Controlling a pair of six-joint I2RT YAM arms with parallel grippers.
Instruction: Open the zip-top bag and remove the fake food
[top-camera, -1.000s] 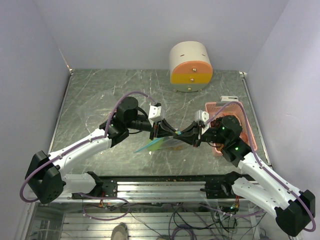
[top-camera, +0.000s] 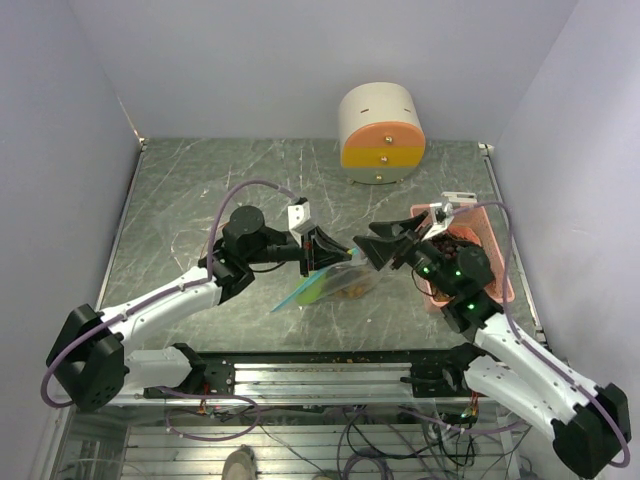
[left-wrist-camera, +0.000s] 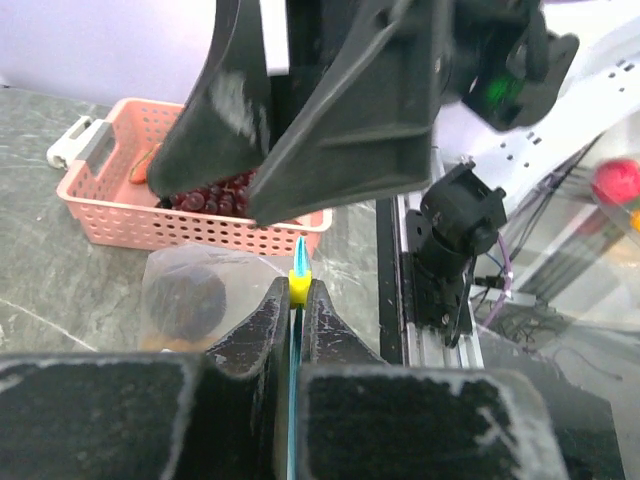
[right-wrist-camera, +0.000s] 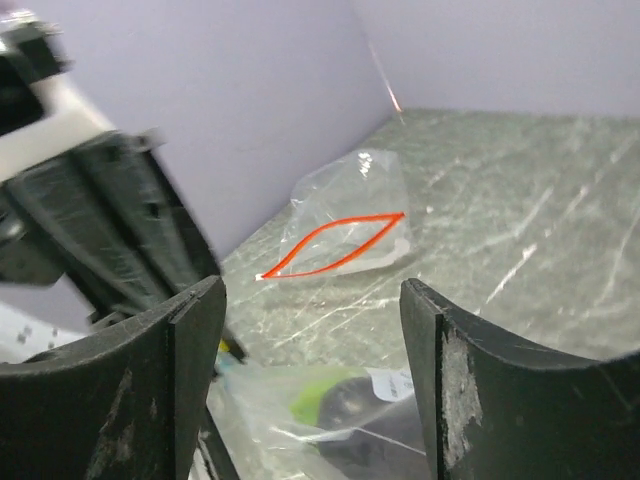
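Note:
A clear zip top bag (top-camera: 348, 284) with a blue zip strip hangs beneath my left gripper (top-camera: 352, 256). In the left wrist view its fingers are shut on the bag's top edge, where a yellow slider (left-wrist-camera: 299, 288) pokes out above the fingertips. Through the plastic, in the right wrist view, a green piece (right-wrist-camera: 318, 398) and a dark piece (right-wrist-camera: 360, 415) of food show. My right gripper is wide open close beside the bag's top, nothing between its fingers.
A pink basket (top-camera: 497, 255) with fake grapes (left-wrist-camera: 215, 196) stands behind the right arm. Another clear bag with an orange edge (right-wrist-camera: 345, 225) lies on the left of the table. A small drawer cabinet (top-camera: 382, 133) stands at the back.
The right gripper has opened from beside the bag's edge at the left gripper and turned, lifting slightly away. My left gripper has barely shifted and keeps the bag.

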